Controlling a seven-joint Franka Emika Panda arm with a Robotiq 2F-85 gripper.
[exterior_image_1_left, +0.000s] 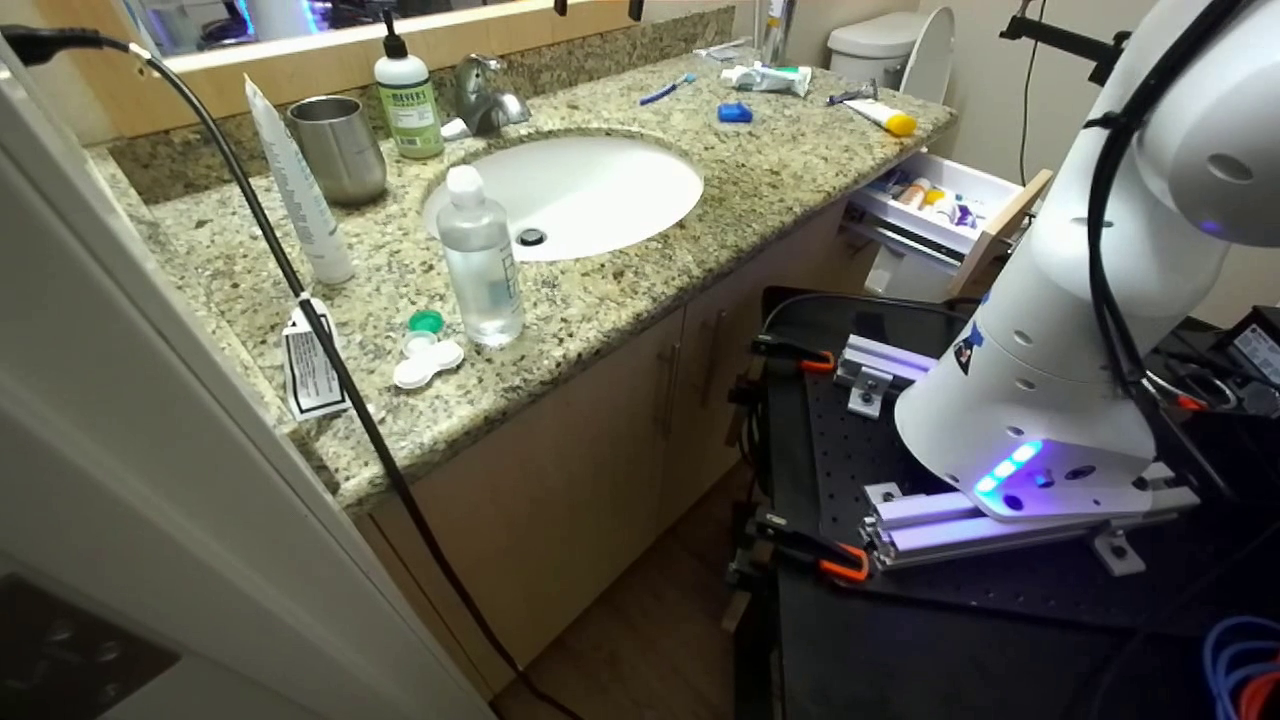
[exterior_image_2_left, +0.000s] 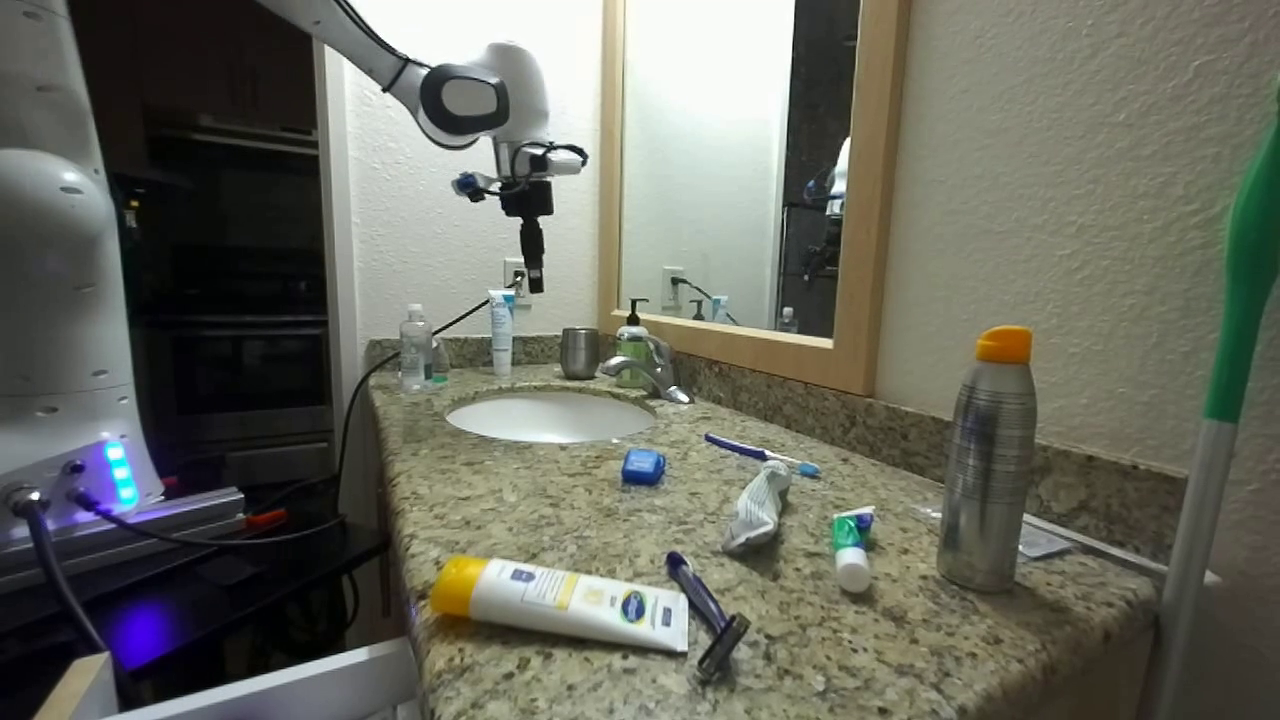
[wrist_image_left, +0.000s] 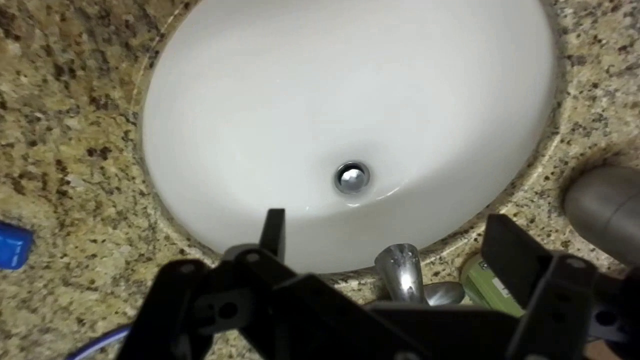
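Note:
My gripper is open, its black fingers (wrist_image_left: 274, 231) far apart with nothing between them. The wrist view looks down on the white sink basin (wrist_image_left: 288, 108). In exterior view 2 the gripper (exterior_image_2_left: 535, 282) hangs high above the sink area. Two dark fingertips (exterior_image_1_left: 560, 6) show at the top edge of exterior view 1. On the counter's far end stand a clear bottle (exterior_image_1_left: 480, 270), a white tube (exterior_image_1_left: 294, 186), a steel cup (exterior_image_1_left: 337, 150) and a green soap pump (exterior_image_1_left: 409, 108). A white contact lens case (exterior_image_1_left: 427, 364) lies near the clear bottle.
Beyond the basin lie blue floss (exterior_image_2_left: 643, 467), a toothbrush (exterior_image_2_left: 758, 452), a crumpled tube (exterior_image_2_left: 758, 510), a small green tube (exterior_image_2_left: 852, 550), a razor (exterior_image_2_left: 708, 612) and a yellow-capped tube (exterior_image_2_left: 564, 604). A tall metal can (exterior_image_2_left: 990, 468) stands there. The drawer (exterior_image_1_left: 960, 222) is pulled out. The faucet (exterior_image_1_left: 482, 102) rises behind the basin.

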